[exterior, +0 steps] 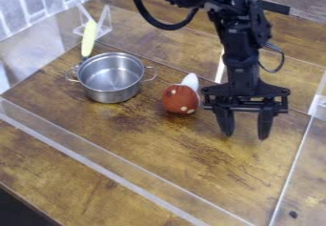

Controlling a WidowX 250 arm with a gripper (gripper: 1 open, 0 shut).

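My black gripper [245,123] hangs low over the right half of the wooden table, its two fingers pointing down and parted, with no object visible between them. Just left of it lies a round reddish-brown object [178,99] with a small white object [190,82] behind it. A steel pot [111,76] with two handles stands further left.
A yellow elongated item [88,38] is at the back left beside a clear rack. A thin white object stands partly hidden behind the arm. The front of the table [152,173] is clear. Clear panels edge the left and right.
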